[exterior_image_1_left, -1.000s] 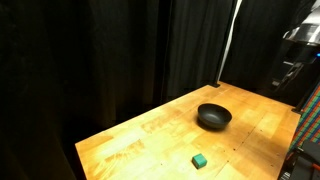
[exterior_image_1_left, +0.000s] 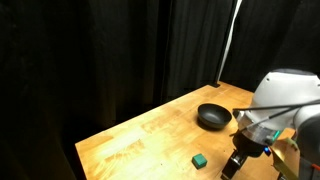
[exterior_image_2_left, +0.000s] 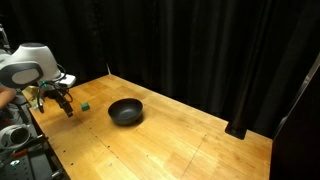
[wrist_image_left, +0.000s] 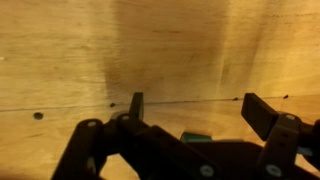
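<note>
A small green cube (exterior_image_1_left: 199, 160) lies on the wooden table, and a black bowl (exterior_image_1_left: 214, 116) stands farther back. In the second exterior view the cube (exterior_image_2_left: 85, 106) is left of the bowl (exterior_image_2_left: 126, 111). My gripper (exterior_image_1_left: 236, 160) hangs low over the table, to the right of the cube and apart from it. Its fingers are wide open in the wrist view, with bare wood and part of the green cube showing between the fingers. Part of the green cube (wrist_image_left: 195, 137) peeks out at the bottom of the wrist view, mostly hidden behind the gripper's body.
The wooden table (exterior_image_2_left: 190, 125) is bare over its middle and right side in the second exterior view. A black curtain (exterior_image_1_left: 110, 60) hangs behind it. The bowl is the only other object on the tabletop.
My arm has come in from the upper right, descending towards the front of the table near the cube. The cube and the bowl have stayed in place.
</note>
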